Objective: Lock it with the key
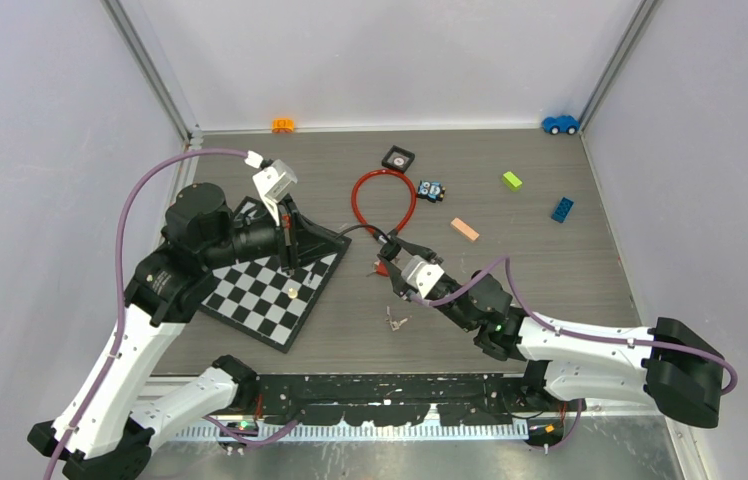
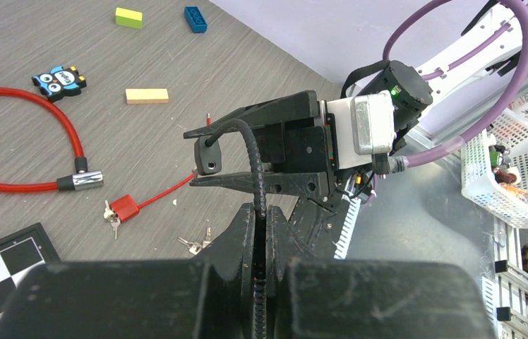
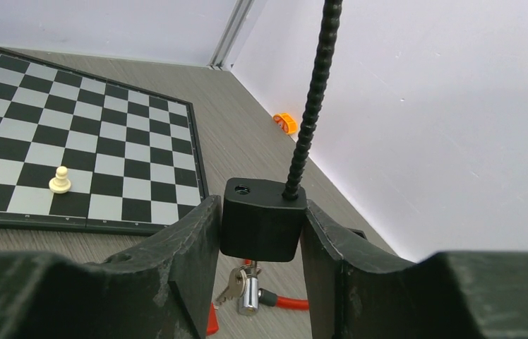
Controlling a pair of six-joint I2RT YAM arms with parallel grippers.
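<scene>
A black lock block [image 2: 208, 156] hangs in the air from a dark ribbed cable [image 3: 314, 92]. My left gripper is shut on this cable, pinching it between its fingertips. Around the block stands my right gripper, one finger on each side and very close to its faces; whether they press on it cannot be told. A small round hole shows in the block's upper face in the right wrist view. Below, on the table, lies a small bunch of keys [image 2: 196, 244]. Other keys [image 2: 113, 219] lie beside a red tag [image 2: 126, 208].
A red cable lock [image 1: 357, 196] with a silver cylinder [image 2: 90, 179] lies on the table. The chessboard [image 1: 277, 301] with one pale pawn [image 3: 60, 180] is at the left. Small blocks [image 1: 465, 229] and toys are scattered at the right, with bare table between them.
</scene>
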